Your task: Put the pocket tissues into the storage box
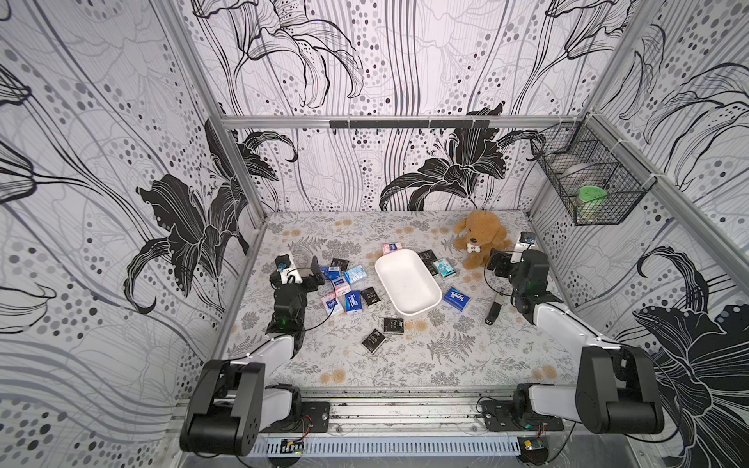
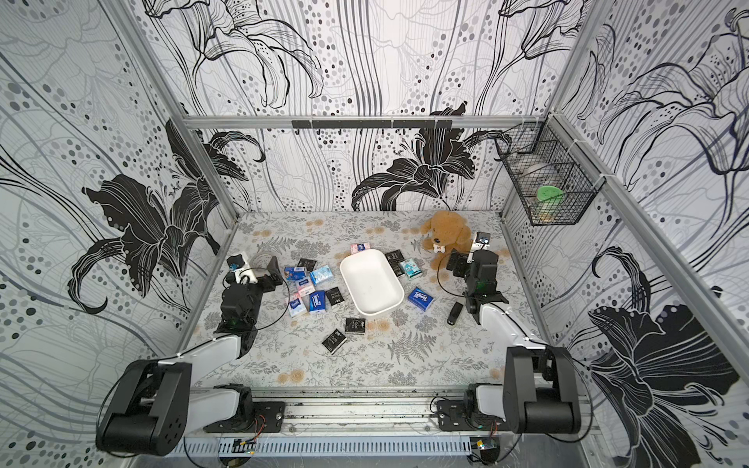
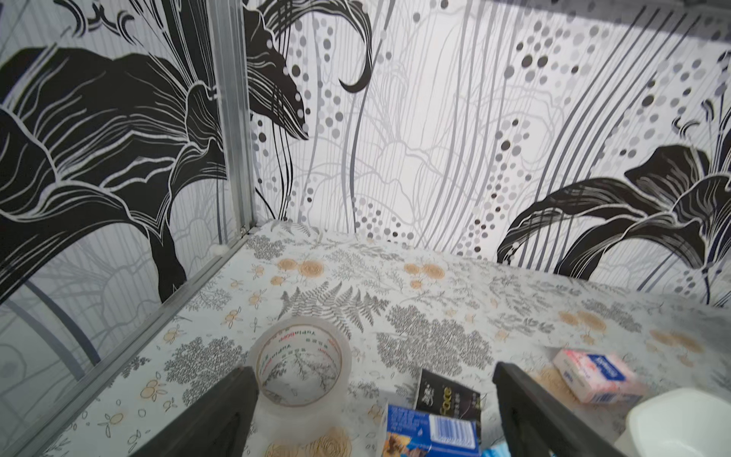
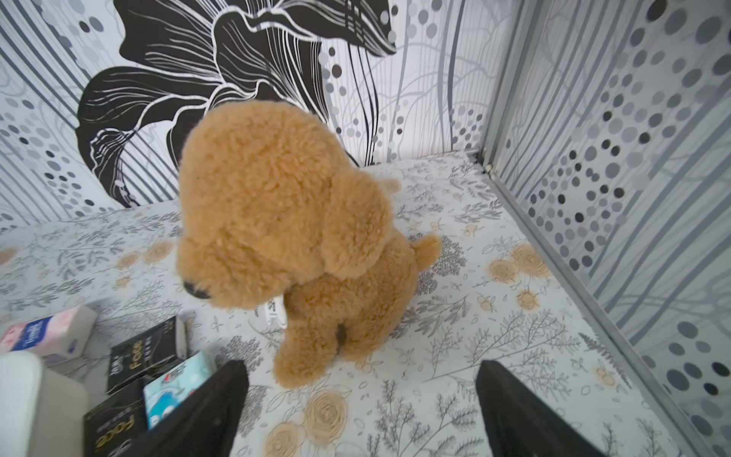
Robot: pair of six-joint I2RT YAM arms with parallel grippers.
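An empty white storage box (image 1: 409, 284) sits in the middle of the table. Several pocket tissue packs lie left of it, among them a light blue pack (image 1: 355, 273), a dark blue pack (image 1: 353, 301) and a black pack (image 1: 370, 296). Two black packs lie in front. On its right are a blue pack (image 1: 457, 298) and a teal pack (image 4: 179, 384); behind it is a pink pack (image 3: 597, 375). My left gripper, open and empty, hovers by the left cluster. My right gripper is open and empty, facing the plush dog.
A brown plush dog (image 4: 289, 228) sits at the back right. A clear tape roll (image 3: 300, 373) stands at the left. A black remote-like object (image 1: 492, 312) lies near the right arm. A wire basket (image 1: 593, 179) hangs on the right wall. The front table is mostly clear.
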